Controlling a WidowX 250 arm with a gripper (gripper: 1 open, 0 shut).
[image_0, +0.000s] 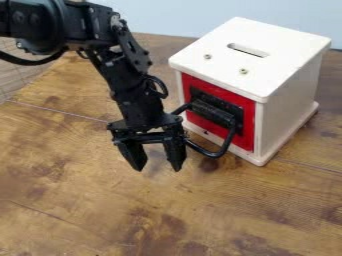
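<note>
A black robot arm reaches down from the top left, and its gripper hangs open above the wooden table, with nothing visible between its two fingers. Just behind and to the right of it stands a white box with a slot in its slanted top and a red front panel. A black fitting with a looped black tube or handle is on that panel, partly behind the gripper.
The wooden table is clear in the foreground and to the left. A pale wall runs along the back right. A wire mesh lies at the far left edge.
</note>
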